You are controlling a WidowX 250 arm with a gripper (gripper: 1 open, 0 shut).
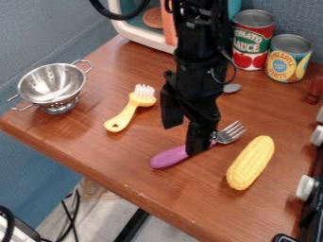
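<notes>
My black gripper [186, 132] hangs in the middle of the camera view, its fingertips low over a fork [168, 158] with a purple handle and metal tines. Whether it touches the fork or holds it is hidden, and whether the gripper is open or shut is unclear. A yellow brush with white bristles [119, 119] lies to the left, and a yellow corn cob [250, 163] lies to the right.
A steel colander [52, 87] sits at the left table edge. Two cans, a red one [251, 44] and a yellow one [288, 61], stand at the back right beside a teal-and-white item. A black appliance lines the right edge.
</notes>
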